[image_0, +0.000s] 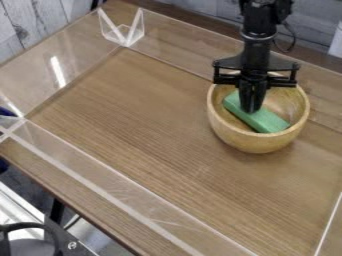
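Observation:
My black gripper (251, 98) reaches down from the top into a round wooden bowl (251, 140) on the right side of the table. Its fingertips are close together over a green block (265, 119) lying tilted in the bowl. The gripper looks shut; the fingertips partly cover the block's upper left end, and whether they touch it is unclear.
The wooden tabletop (120, 140) is mostly clear to the left and in front of the bowl. Clear plastic walls run along its edges. A black cable or device (30, 236) shows at the bottom left, off the table's edge.

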